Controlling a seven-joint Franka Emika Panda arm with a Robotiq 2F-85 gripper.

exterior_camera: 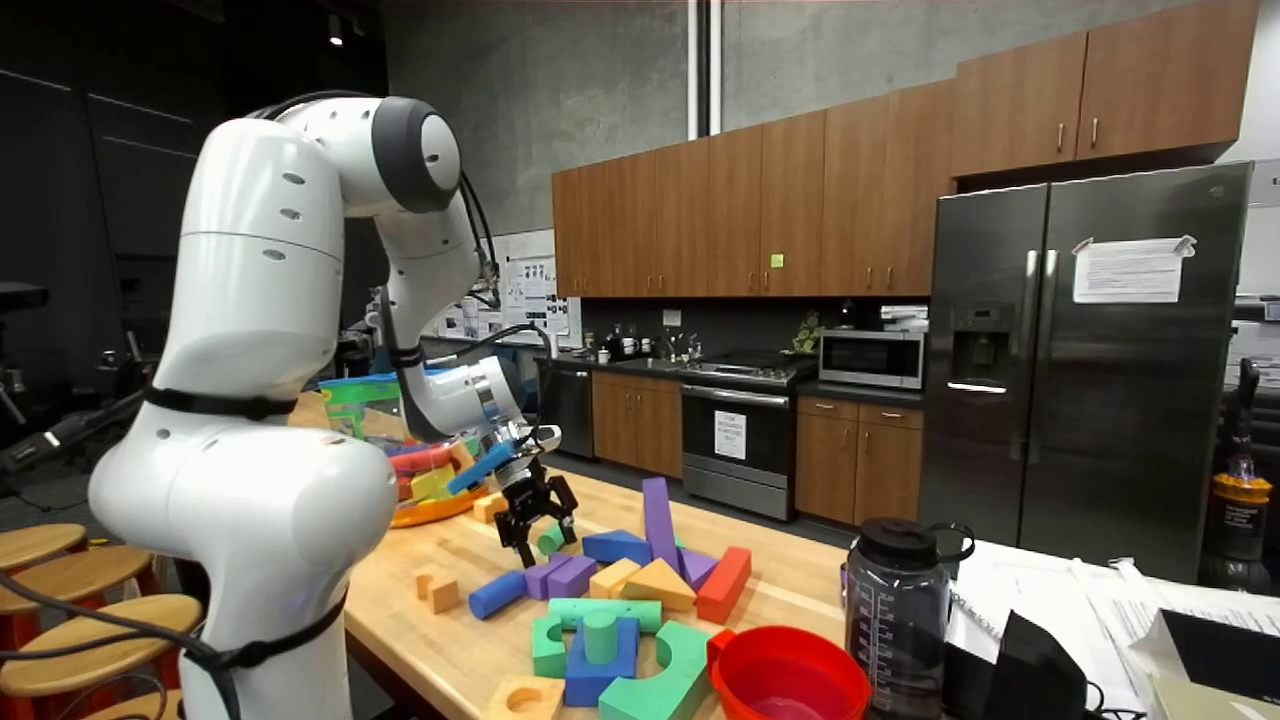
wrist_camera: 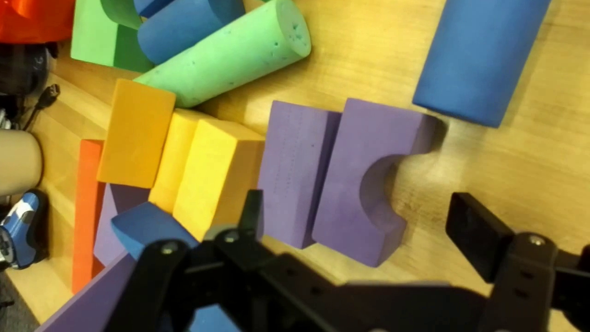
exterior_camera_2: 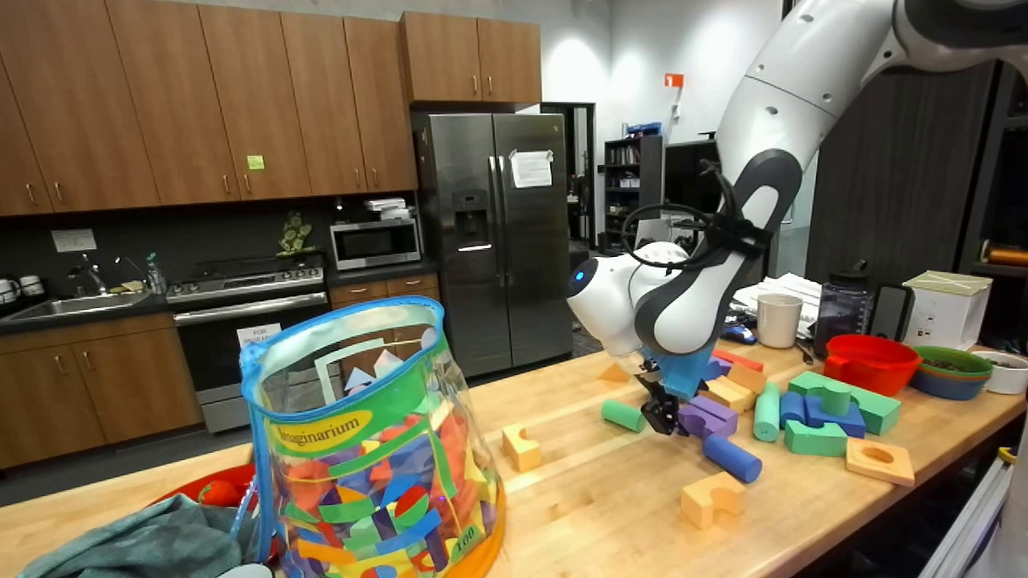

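Observation:
My open gripper hangs above the table with its fingers well apart and nothing held. Below and beyond the gap in the wrist view lie two purple blocks, a plain-sided one [wrist_camera: 296,166] and one with a curved notch [wrist_camera: 359,182], side by side. A blue cylinder [wrist_camera: 481,61] rests near the notched block. In exterior view 2 the gripper [exterior_camera_2: 662,409] is close by a short green cylinder [exterior_camera_2: 623,416]. Exterior view 1 shows the gripper [exterior_camera: 547,546] at the far-left end of the block cluster.
Yellow blocks [wrist_camera: 207,171], a long green cylinder [wrist_camera: 232,55] and an orange-red block [wrist_camera: 85,216] crowd one side. A clear bag of blocks [exterior_camera_2: 376,462] stands on the table. A red bowl [exterior_camera: 792,678] and a dark bottle [exterior_camera: 896,624] sit at the near right. Bare tabletop [exterior_camera_2: 588,501] lies in front of the bag.

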